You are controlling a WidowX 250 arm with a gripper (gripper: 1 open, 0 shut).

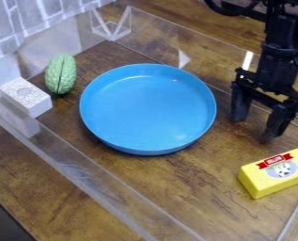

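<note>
My black gripper is low over the wooden table at the right, just beside the right rim of a round blue tray. Its fingers point down, and they are apart, with nothing between them. A yellow box with a red label lies below the gripper at the lower right. A green ridged object lies left of the tray.
A white block sits at the left edge among clear plastic walls that border the work area. A tiled wall stands at the back left. Bare wood fills the lower left.
</note>
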